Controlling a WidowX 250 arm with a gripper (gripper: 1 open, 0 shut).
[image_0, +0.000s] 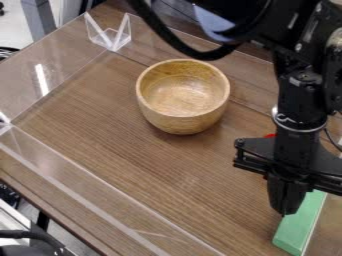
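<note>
My black gripper (286, 200) hangs at the right, pointing down, shut, with nothing seen between its fingers. Its tip is over the left edge of a light green block (299, 229) lying at the bottom right; I cannot tell whether they touch. A red object (269, 135) is almost completely hidden behind the gripper's body.
A wooden bowl (182, 97) stands at the upper middle of the table (134, 180). A clear angular object (110, 33) is at the back left. The table's left and middle are clear; its edge runs along the lower left.
</note>
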